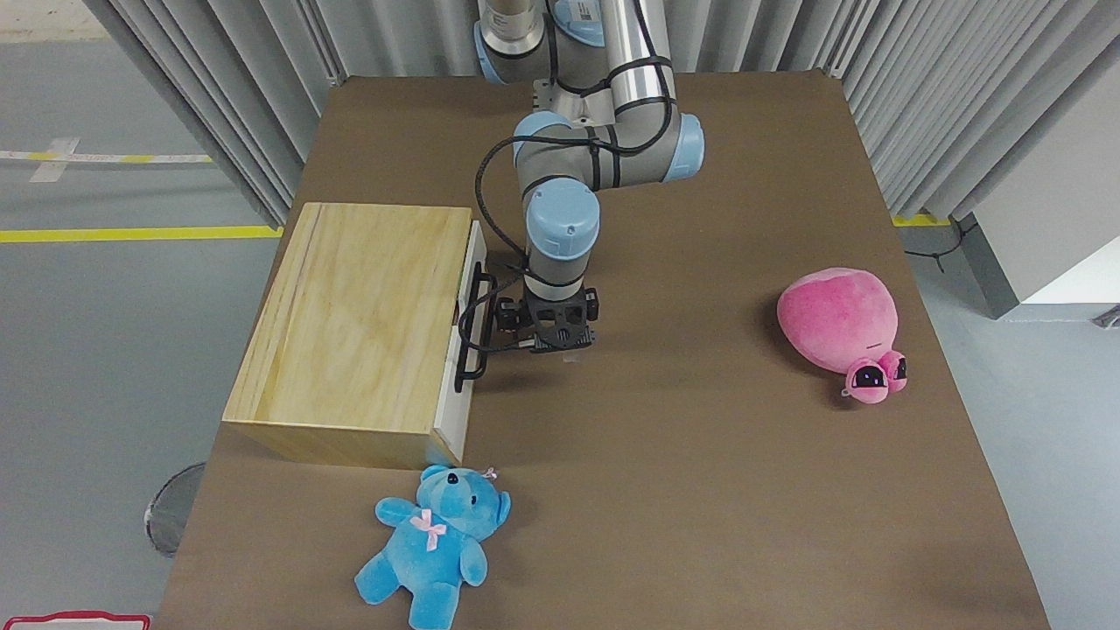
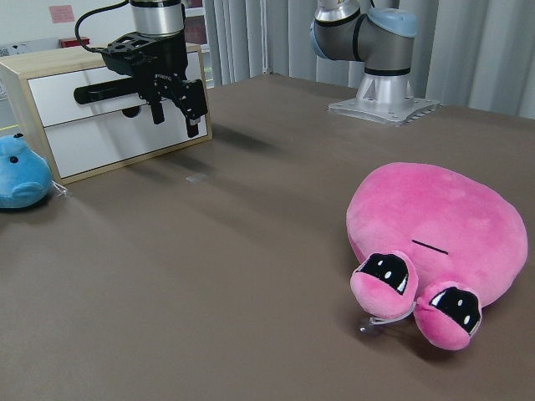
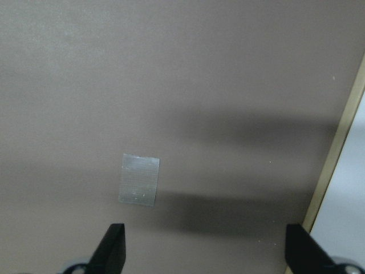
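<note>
A wooden cabinet point(image 1: 336, 325) with white drawer fronts point(image 2: 117, 134) stands at the table's left; its top drawer is closed, with a black handle point(image 2: 104, 90) across it. My gripper point(image 2: 174, 117) hangs just in front of the upper drawer at the handle, pointing down. In the wrist view its two dark fingers point(image 3: 108, 251) stand apart, with brown table, a small grey tape patch and the cabinet's edge point(image 3: 336, 154) showing between and beside them.
A blue teddy bear point(image 1: 430, 556) lies in front of the cabinet. A pink plush toy point(image 1: 835, 320) sits at the table's right. The middle and front right of the table point(image 1: 714, 493) are clear.
</note>
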